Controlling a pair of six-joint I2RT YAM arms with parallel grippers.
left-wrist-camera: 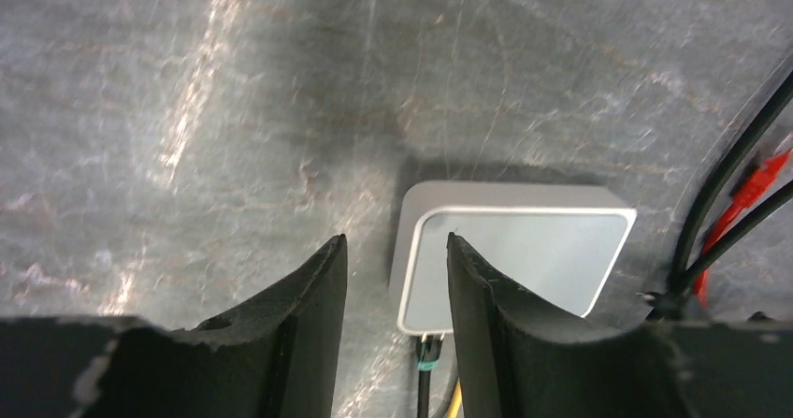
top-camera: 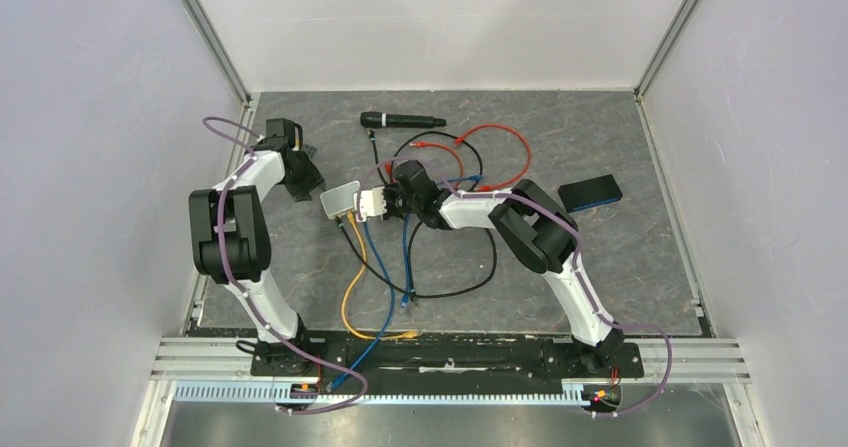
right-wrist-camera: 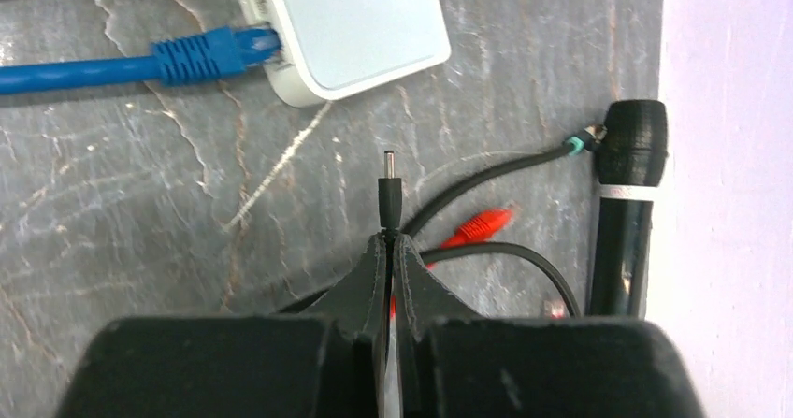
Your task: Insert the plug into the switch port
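Note:
A white switch box [top-camera: 340,199] lies left of centre, with black, yellow and blue cables in its near side; in the right wrist view the box [right-wrist-camera: 360,21] shows a blue plug [right-wrist-camera: 196,58] in a port. My right gripper is shut on a thin black cable, whose slim metal-tipped plug [right-wrist-camera: 390,194] points toward the box from a little below it. My left gripper is part open with nothing between its fingers, above bare floor and the box's edge, to the box's upper left in the top view.
A black microphone [top-camera: 400,120] lies at the back, red cables [top-camera: 525,152] and black loops right of centre, a dark flat rectangular object [top-camera: 590,193] far right. My left arm largely covers objects at the back left. The right part of the floor is mostly clear.

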